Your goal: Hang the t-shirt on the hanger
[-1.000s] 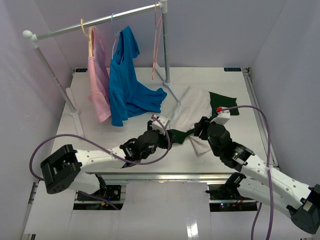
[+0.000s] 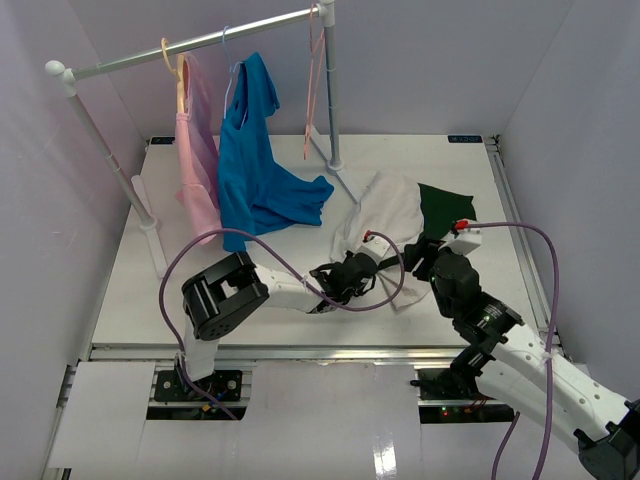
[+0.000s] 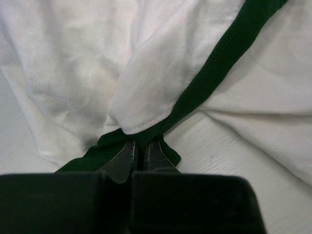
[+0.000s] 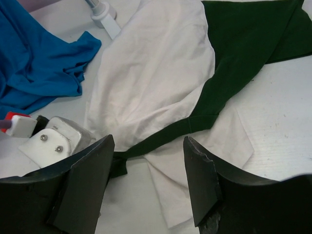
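Observation:
A white t-shirt with green trim (image 2: 385, 215) lies folded and rumpled on the table, with a green section (image 4: 248, 34) at its upper right. My left gripper is down on the shirt with the green band (image 3: 214, 63) pinched between its fingertips. My right gripper hangs above the shirt, its fingers wide apart and nothing between them. Above the table, a thin pink hanger (image 2: 314, 80) hangs on the rail.
The rail (image 2: 120, 63) also carries a pink garment (image 2: 195, 150) and a blue garment (image 2: 255, 170), whose lower part rests on the table at left. Walls enclose the sides and back.
My left arm has moved right onto the shirt's green band and now grips it. The right arm has shifted slightly right from one second ago.

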